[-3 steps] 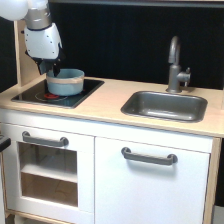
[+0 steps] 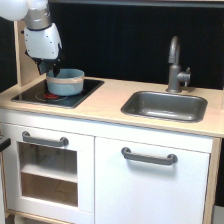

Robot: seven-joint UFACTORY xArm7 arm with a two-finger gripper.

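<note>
A blue-grey pot (image 2: 66, 86) stands upright on the black stove top (image 2: 91, 88), at the left of the toy kitchen's counter. From above left, the white robot arm reaches down to it. My gripper (image 2: 48, 68), dark and small, is at the pot's left rim. Whether its fingers touch the rim or grip it is too small to tell. The inside of the pot does not show clearly.
To the right is a grey sink (image 2: 165, 104) with a tall dark faucet (image 2: 175, 68) behind it. Bare wooden counter (image 2: 112, 103) lies between stove and sink. Below are a white cabinet door (image 2: 150, 185) and an oven front (image 2: 48, 165) with grey handles.
</note>
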